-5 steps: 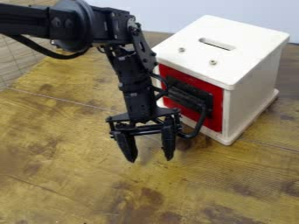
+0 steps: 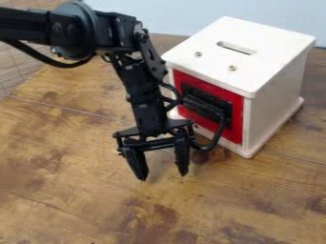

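Note:
My black gripper [image 2: 162,164] hangs pointing down over the wooden table, its two fingers apart with nothing between them. Behind it and to the right stands a white box [image 2: 276,107] with a slot and two small metal fittings on top and a red front panel [image 2: 234,93]. A black fitting on that panel is partly hidden behind the arm and its cable.
The wooden table [image 2: 76,191] is bare to the left and in front of the gripper. A pale tiled surface shows at the far left edge, and a light wall or surface lies behind the box.

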